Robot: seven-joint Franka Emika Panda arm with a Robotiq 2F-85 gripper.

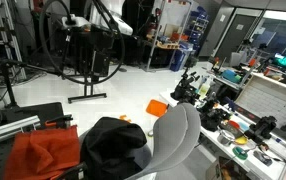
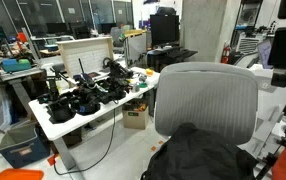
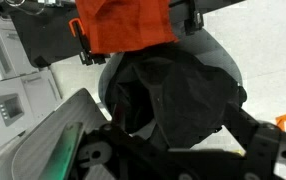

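A black cloth or garment (image 3: 173,95) lies crumpled on the seat of a grey office chair; its folds also show in both exterior views. The chair's tall mesh back (image 2: 205,100) rises beside it. A red cloth (image 3: 128,22) rests on the dark table edge near the chair. My gripper points down above the black cloth, its fingers spread apart and nothing held between them. How high it hangs over the cloth is hard to judge. Part of the white arm (image 1: 111,18) shows at the upper left of exterior view 1.
A white workbench (image 2: 73,124) crowded with black equipment (image 2: 83,95) stands behind the chair. Bins and a cardboard box (image 2: 134,115) sit at or below it. Orange pieces (image 1: 156,107) lie on the pale floor. Loose cables (image 1: 83,75) hang near the arm.
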